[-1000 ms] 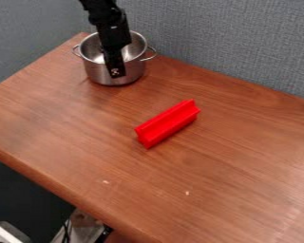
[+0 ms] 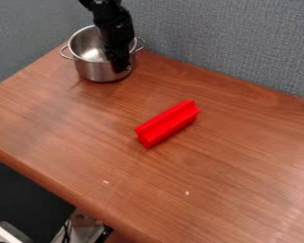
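Observation:
A steel pot (image 2: 88,63) with two wire handles stands near the back left edge of the wooden table. My black gripper (image 2: 117,59) reaches down from the top of the view to the pot's right side, over or at its rim; I cannot tell whether it is open or shut. A red ribbed block (image 2: 167,123) lies on the table to the right and in front of the pot.
The wooden table (image 2: 231,190) is otherwise clear. A grey fabric wall runs along the back and left. Below the left edge are dark floor, some cables and pale hardware.
The pot has shifted to the left and slightly toward the back. The red block has not moved.

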